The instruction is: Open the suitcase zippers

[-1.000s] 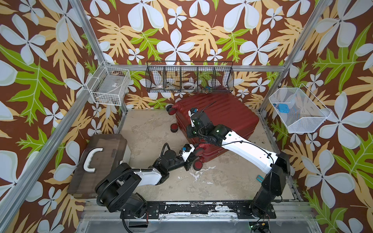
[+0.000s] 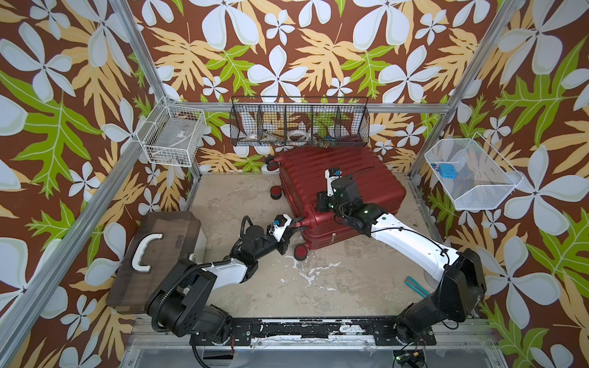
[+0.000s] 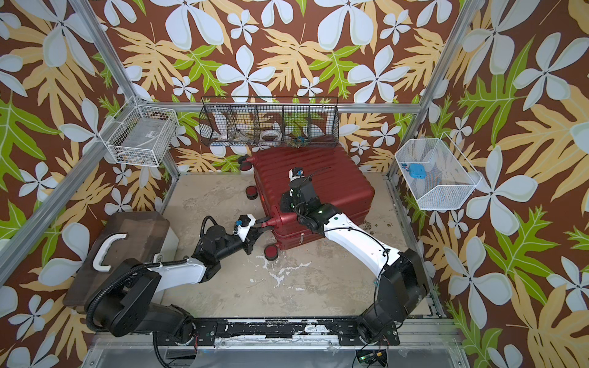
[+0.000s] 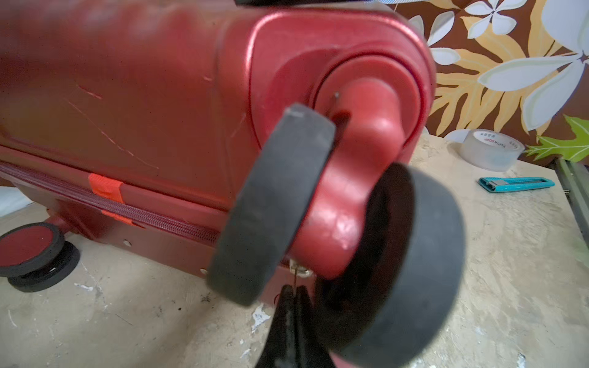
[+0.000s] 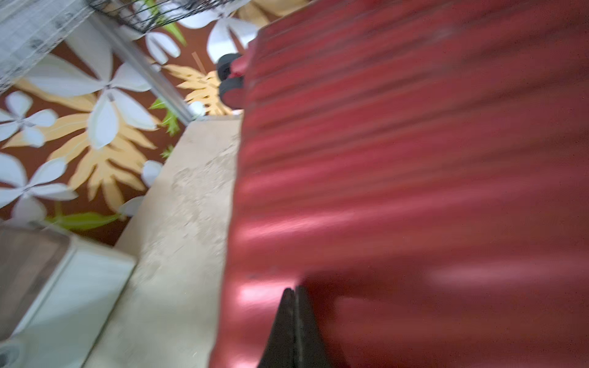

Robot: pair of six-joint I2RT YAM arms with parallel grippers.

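The red ribbed suitcase (image 2: 368,178) lies flat at the table's back right, turned at an angle. Along its side, a dark red zipper (image 4: 153,219) runs past an orange tag (image 4: 106,187) in the left wrist view. My left gripper is shut, low beside a corner wheel (image 4: 405,263); nothing shows between its fingers. A small metal piece (image 4: 300,268) appears just behind the tips. Over the ribbed lid hangs my right gripper, shut with nothing visible between its fingers, near the suitcase edge. No zipper pull shows clearly.
A brown case (image 2: 159,257) stands at the left. A wire basket (image 2: 300,125) hangs behind the suitcase, with a white basket (image 2: 472,174) on the right. A teal cutter (image 4: 515,184) and tape roll (image 4: 490,149) lie on the table. Its front middle is clear.
The suitcase has turned slightly, its near wheel shifting left and back. My left gripper has drawn left and back. My right gripper has moved right over the lid.
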